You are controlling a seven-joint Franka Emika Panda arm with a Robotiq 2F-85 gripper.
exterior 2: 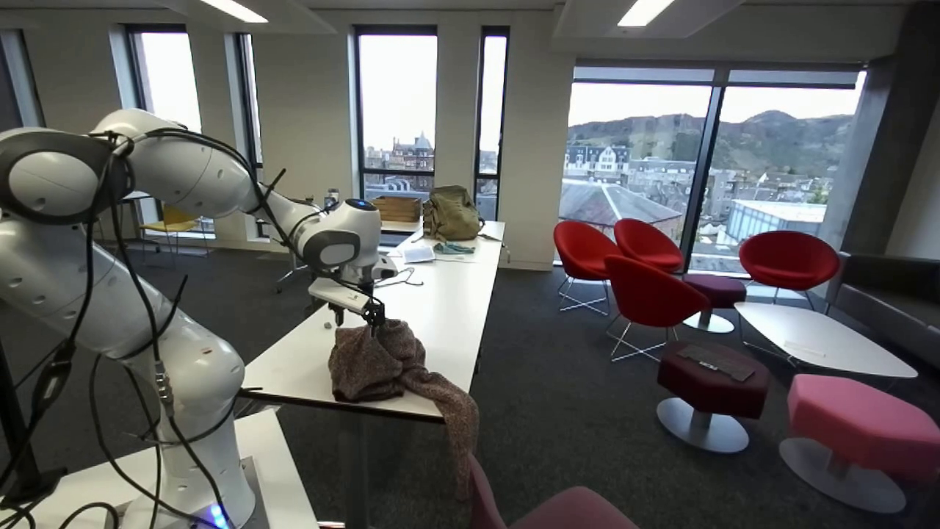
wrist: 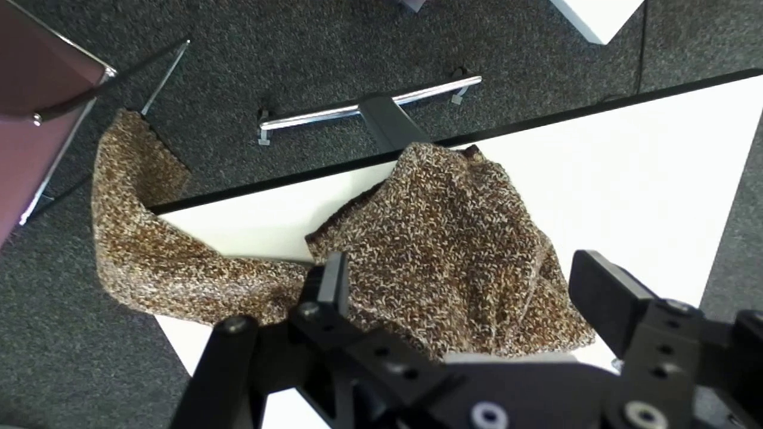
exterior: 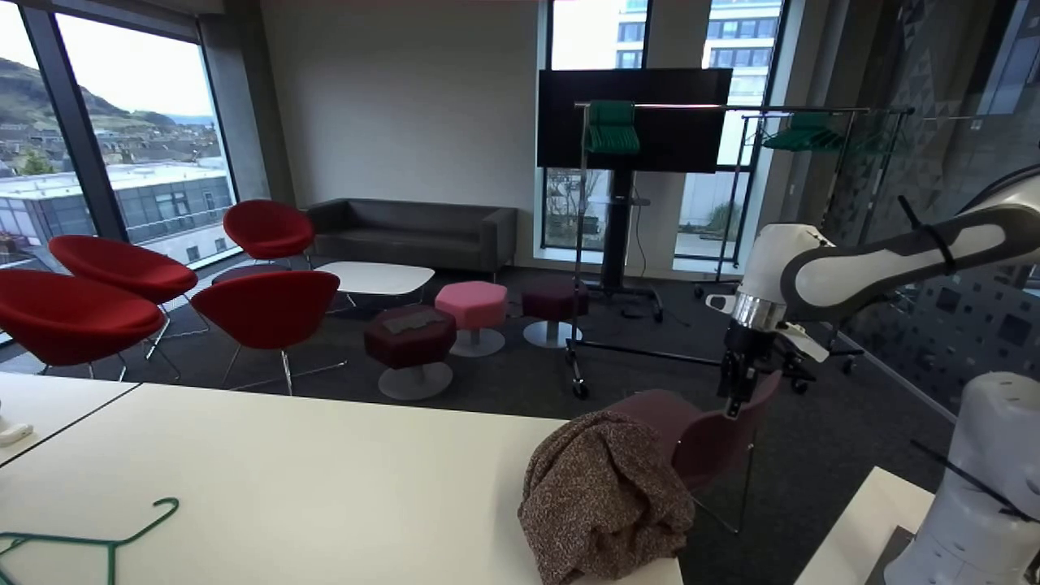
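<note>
A brown speckled knit garment (exterior: 606,497) lies heaped on the near right corner of the white table. One long piece of the knit cloth (wrist: 200,282) drapes over the table's edge in the wrist view. My gripper is open, its two fingers wide apart with the garment showing between and below them. In exterior view 1 the gripper (exterior: 738,395) hangs to the right of the heap and higher than it. A green hanger (exterior: 112,539) rests on the table at the far left, partly out of frame.
A pink chair (exterior: 721,444) stands close behind the table corner. Most of the white table (exterior: 322,468) is bare. Beyond it is a clothes rail with green hangers (exterior: 612,128). A backpack (exterior 2: 451,213) sits at the table's far end.
</note>
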